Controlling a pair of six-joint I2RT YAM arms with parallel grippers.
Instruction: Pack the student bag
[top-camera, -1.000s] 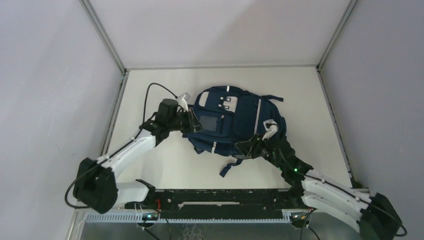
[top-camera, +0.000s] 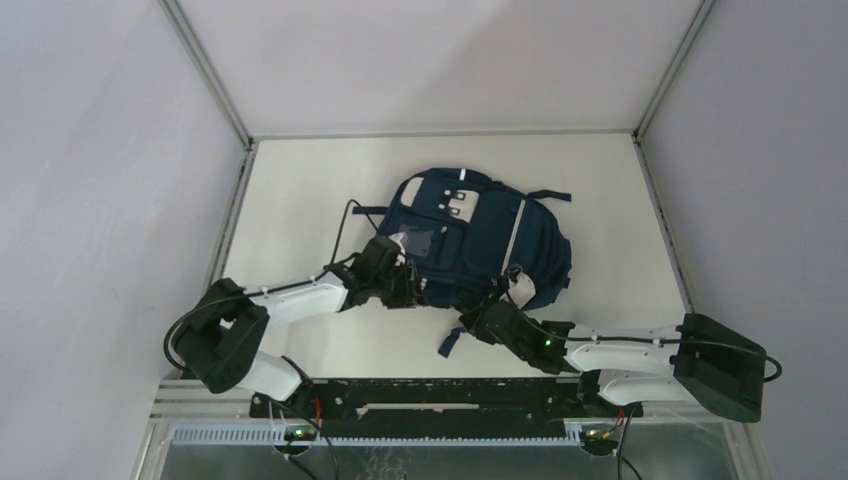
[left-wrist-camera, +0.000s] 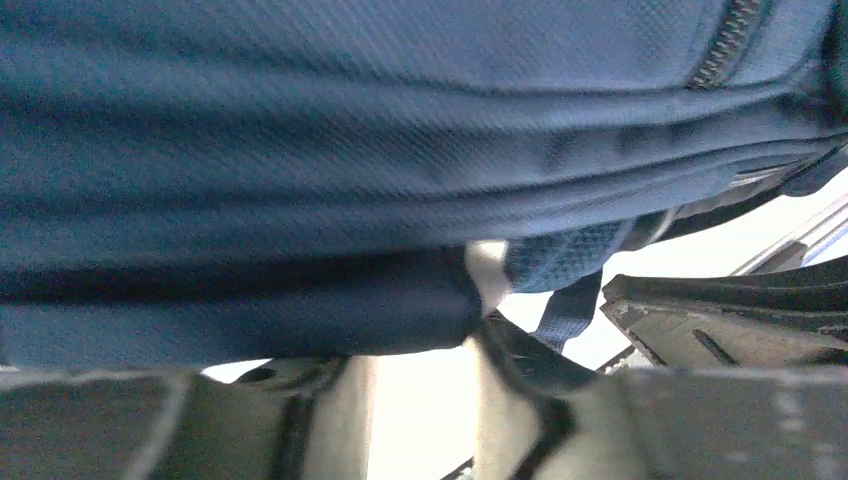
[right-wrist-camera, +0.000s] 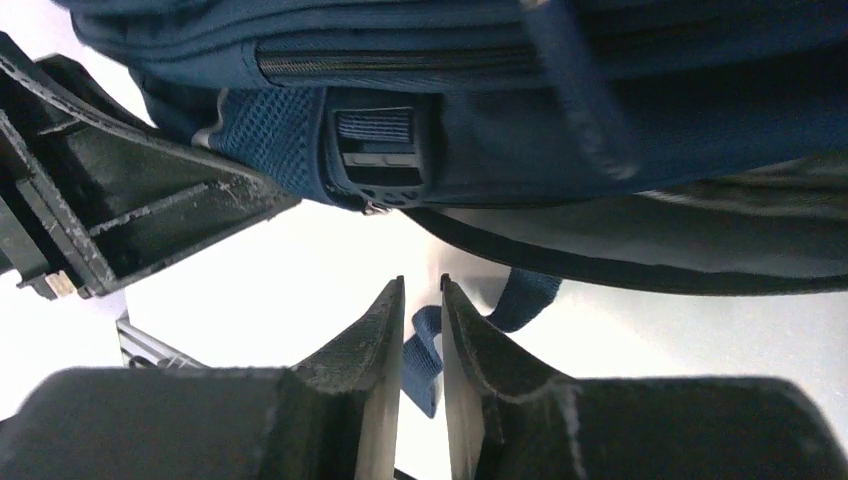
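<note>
A navy backpack (top-camera: 480, 230) with pale patches lies flat on the white table. Both grippers are at its near edge. My left gripper (top-camera: 410, 290) is low against that side; in the left wrist view its fingers (left-wrist-camera: 540, 400) are blurred, under folded fabric (left-wrist-camera: 380, 150), with a gap between them. My right gripper (top-camera: 470, 318) is at the bottom edge; in the right wrist view its fingertips (right-wrist-camera: 450, 310) are slightly apart, below a buckle (right-wrist-camera: 380, 150) and over a loose strap (right-wrist-camera: 525, 300), with no cloth clearly held.
The table (top-camera: 310, 180) is clear around the bag at back and sides. White walls enclose three sides; a dark rail (top-camera: 350, 395) runs along the front.
Over the last second my left gripper came down and right to the bag's near edge. My right gripper moved down and left to that edge. The bag shifted slightly.
</note>
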